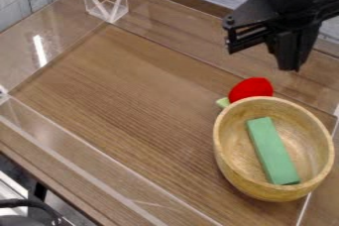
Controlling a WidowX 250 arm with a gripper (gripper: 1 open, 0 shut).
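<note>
My gripper (269,38) hangs at the upper right with its fingers spread apart and nothing visible between them. Below it a red object (253,88) with a small green part, like a strawberry, lies on the wooden table, just beside the upper rim of a wooden bowl. The bowl (231,161) at the lower right holds a long green block (273,152).
A clear wire-like or plastic holder (107,1) stands at the top left near the table's edge. The middle and left of the table (119,91) are bare. Cables show at the bottom left corner.
</note>
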